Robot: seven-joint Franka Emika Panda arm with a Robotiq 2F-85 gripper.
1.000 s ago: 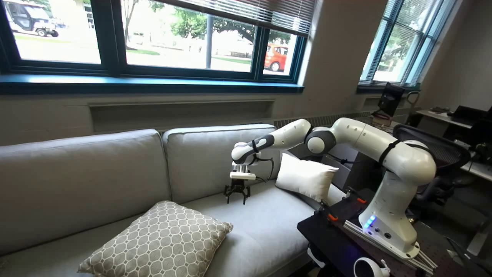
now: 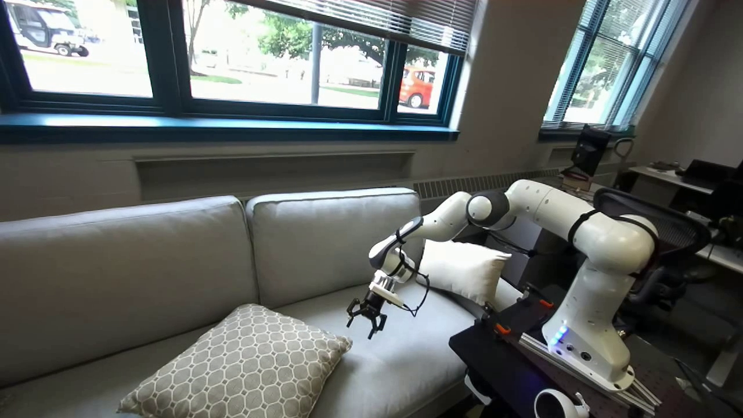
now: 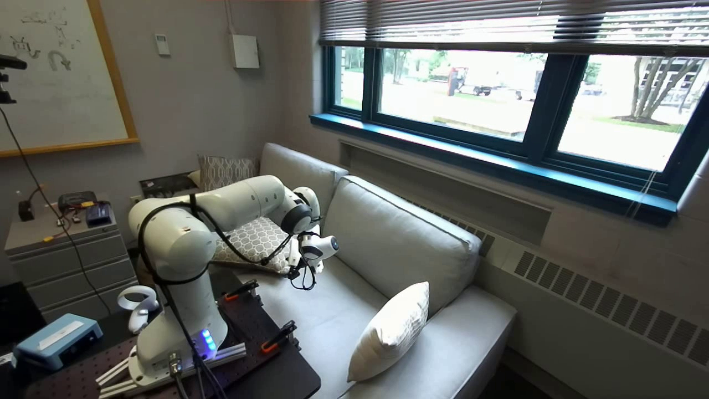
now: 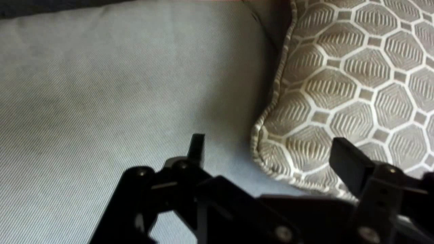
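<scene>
A patterned beige pillow (image 2: 240, 366) lies on the grey sofa seat (image 2: 411, 348); its near corner shows right of centre in the wrist view, where the pillow (image 4: 346, 93) fills the upper right. My gripper (image 2: 360, 327) stands open above the seat, close to that corner, its fingers angled down toward the pillow. Seen from the wrist, the gripper has one finger over bare sofa and the other over the pillow's edge, with the corner lying between and beyond them. Nothing is held. A white pillow (image 3: 392, 332) leans by the sofa's armrest.
The sofa backrest (image 2: 334, 244) rises behind the gripper. My arm's base stands on a black table (image 2: 487, 348) with orange-tipped clamps at its edge. The seat between the two pillows is clear. Another patterned pillow (image 3: 222, 172) rests at the sofa's far end.
My gripper has come lower and slightly right in exterior view 1. It has tilted from pointing straight down to slanting toward the patterned pillow. The pillows look unmoved.
</scene>
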